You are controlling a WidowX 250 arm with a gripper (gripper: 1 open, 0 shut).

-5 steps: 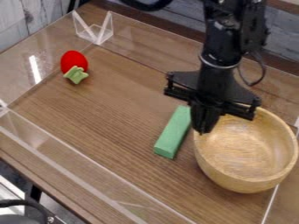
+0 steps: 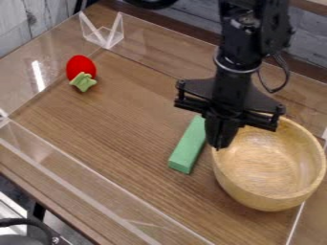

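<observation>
My black gripper point(image 2: 220, 132) hangs over the left rim of a tan bowl point(image 2: 269, 187) at the right, shut with nothing visible between its fingers. Just left of the bowl a green bar point(image 2: 188, 150) lies on the wooden table, its far end partly beside or behind the fingertips. Whether the fingertips touch the bowl or the bar I cannot tell.
A red object point(image 2: 80, 68) and a small light-green object point(image 2: 82, 83) lie at the upper left. A clear wire or plastic holder point(image 2: 99, 29) stands at the back left. The middle and lower left of the table point(image 2: 102, 153) are clear.
The gripper and arm have shifted very slightly to the left. The objects on the table look unmoved.
</observation>
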